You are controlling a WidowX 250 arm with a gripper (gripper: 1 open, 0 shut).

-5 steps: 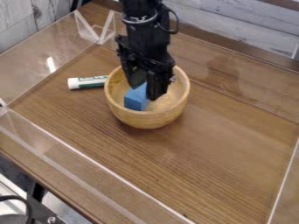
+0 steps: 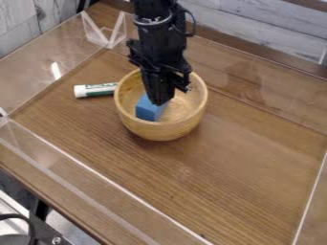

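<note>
My black gripper (image 2: 160,94) points down over a tan round bowl (image 2: 186,124), its tip at or just inside the back half of the bowl's opening. It appears shut, with nothing visible held in it. A blue block (image 2: 149,110) lies inside the bowl on the left, just below the gripper tip, partly behind it.
A white and green tube (image 2: 95,90) lies left of the bowl. The wooden table (image 2: 236,182) is clear to the front and right. A white wall edge runs along the back right, and a black cable (image 2: 19,220) shows at the lower left.
Over the last second my gripper has closed, staying at about the same height. The blue block stays in the bowl in about the same place.
</note>
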